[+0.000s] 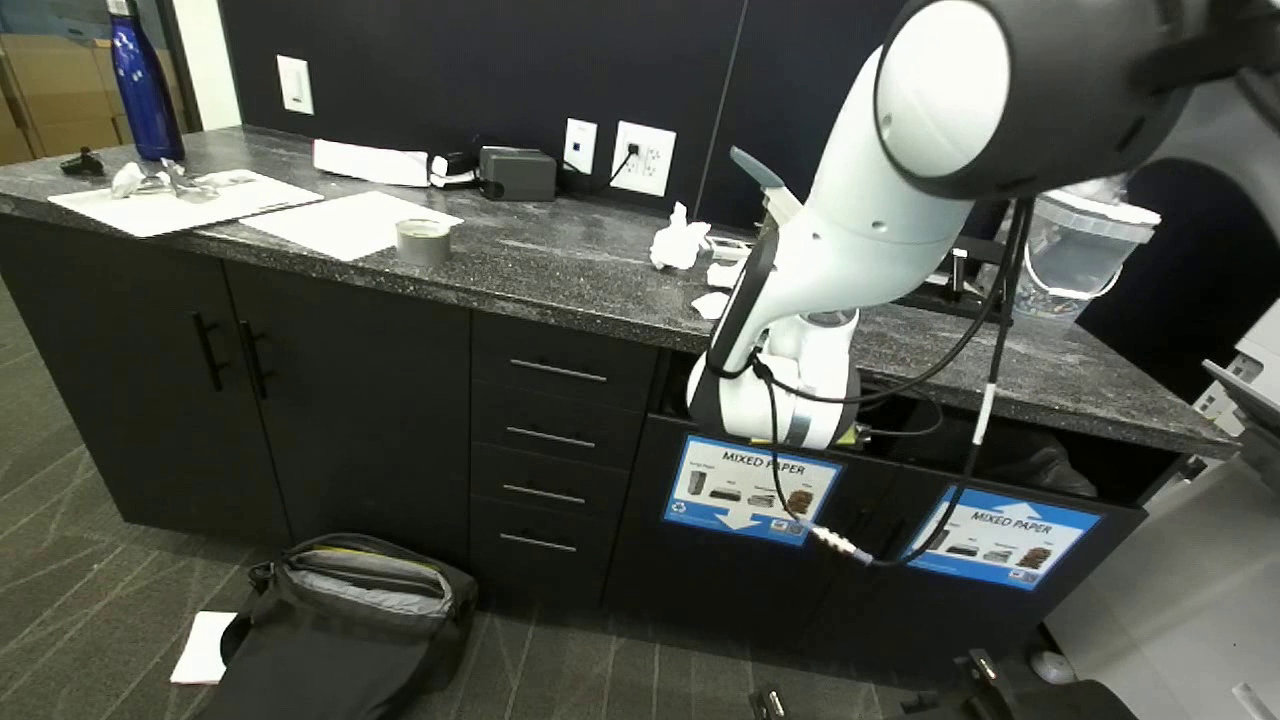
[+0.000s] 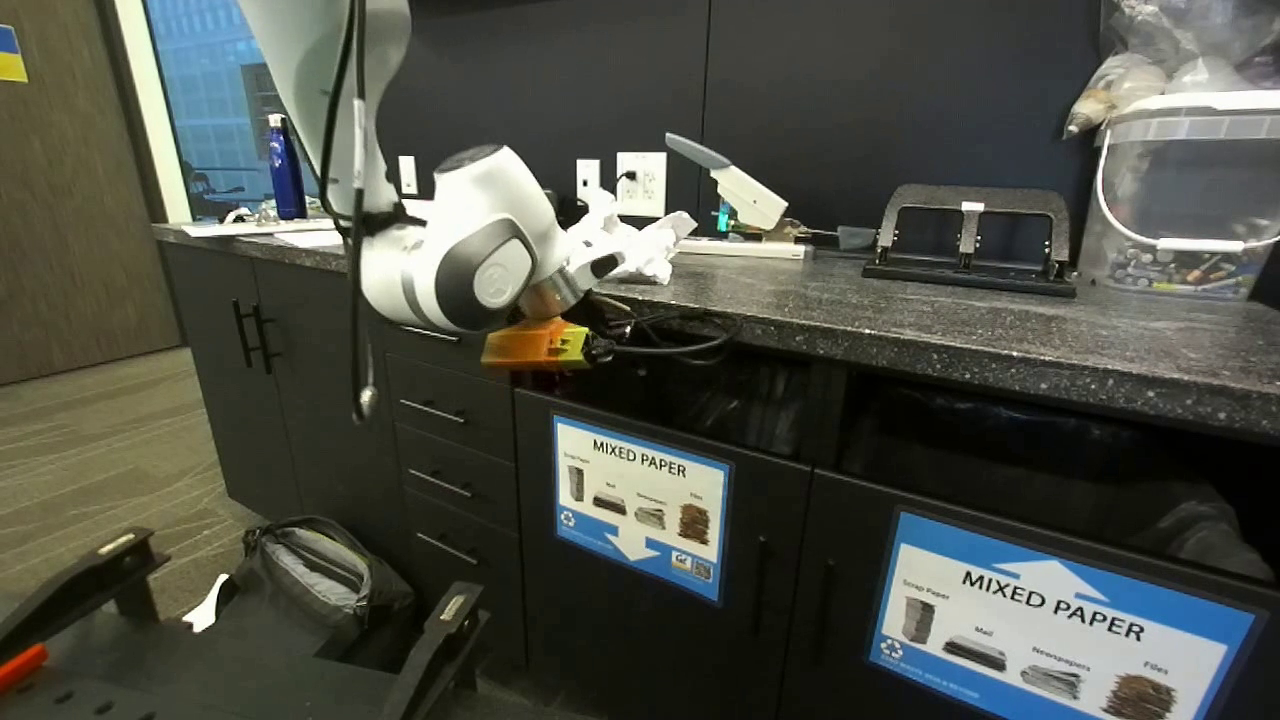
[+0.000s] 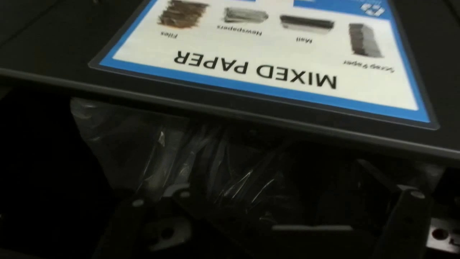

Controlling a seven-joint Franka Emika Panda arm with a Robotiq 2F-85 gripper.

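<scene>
Crumpled white paper [image 1: 680, 240] lies on the counter [image 1: 576, 270] near its front edge, with more scraps [image 1: 711, 305] partly behind my arm. The same heap of paper [image 2: 654, 250] shows just behind my wrist in exterior view 2. My gripper is at the dark slot of the left mixed-paper bin, its two fingers [image 3: 407, 220] spread wide. No paper shows between them, only the clear bin liner [image 3: 172, 151] beyond. Both exterior views hide the fingertips. A blue-bordered sign [image 3: 258, 64] is on the bin front.
A stapler [image 2: 746, 192], a hole punch [image 2: 969, 234] and a lidded clear bucket [image 2: 1182, 204] stand on the counter. Paper sheets [image 1: 354, 224] and a tape roll [image 1: 422, 241] lie farther left. The counter's front edge overhangs the slot.
</scene>
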